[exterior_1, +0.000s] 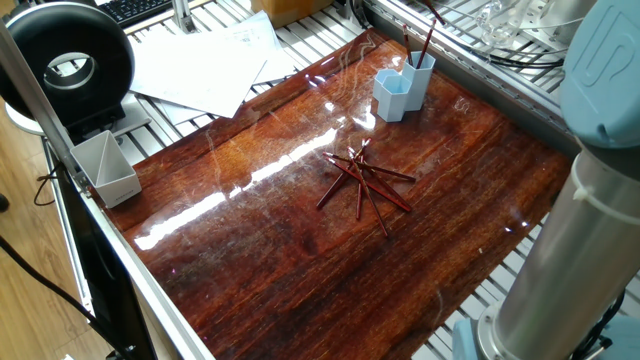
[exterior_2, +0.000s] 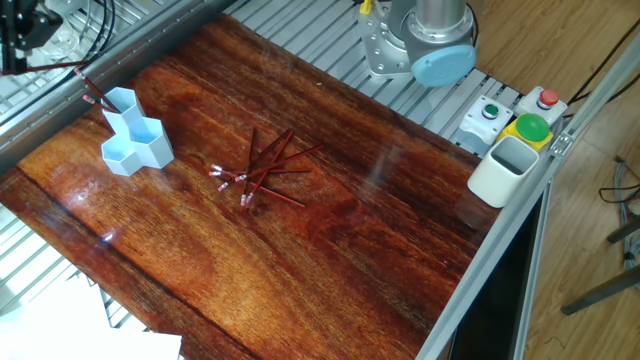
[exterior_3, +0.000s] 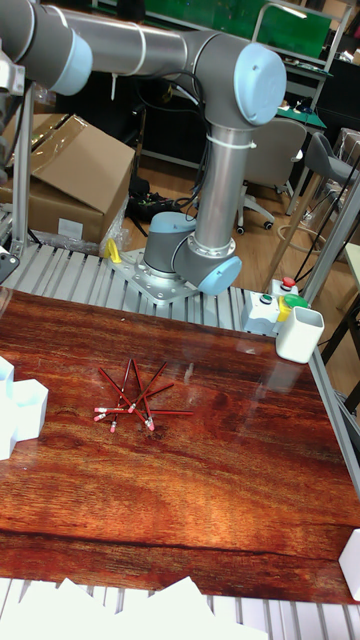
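Note:
At the top left corner of exterior view 2, my dark gripper is partly cut off by the frame edge. A reddish-brown pencil juts out sideways from its tip, nearly level, left of and above the holder; the grip itself is hard to see. The pale-blue holder of joined hexagonal cups stands on the board, with two pencils leaning in its rear cup. Its two other cups look empty. Several more pencils lie crossed in a loose pile mid-board, their pale ends bunched together.
On the glossy wooden board, wide areas around the pile are bare. A white square cup stands at one edge near the button boxes; a white box sits at another corner. Papers lie beyond the board.

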